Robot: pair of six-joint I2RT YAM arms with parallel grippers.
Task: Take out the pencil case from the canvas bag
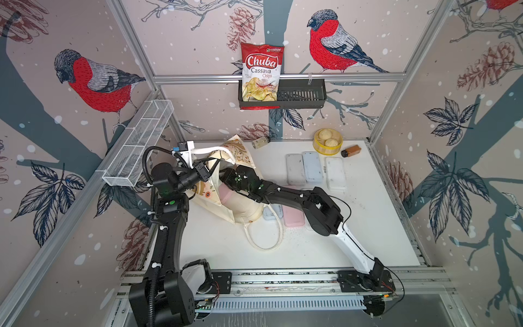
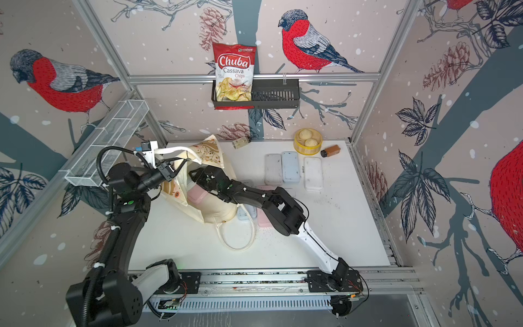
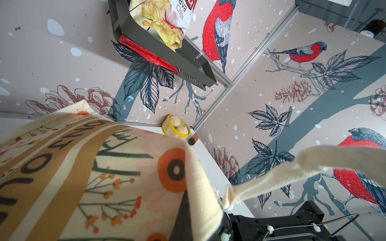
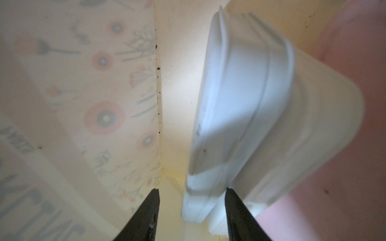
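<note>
The floral canvas bag [image 1: 241, 212] leans open at the left of the table. My left gripper [image 1: 209, 171] is shut at its upper edge, by the white strap [image 3: 337, 158]; the left wrist view shows cloth there, and what lies between its fingers is unclear. My right gripper reaches into the bag, fingers apart and nothing held, in front of two upright whitish cases, the nearer one [image 4: 237, 92] and one behind it [image 4: 305, 124]. A pink case [image 4: 321, 200] lies beside them.
More cases [image 1: 312, 167] lie on the table right of the bag, some under my right arm. A yellow steamer with buns [image 1: 327, 147] and small bottles stand at the back. A wire basket [image 1: 136, 141] hangs left. The front right is clear.
</note>
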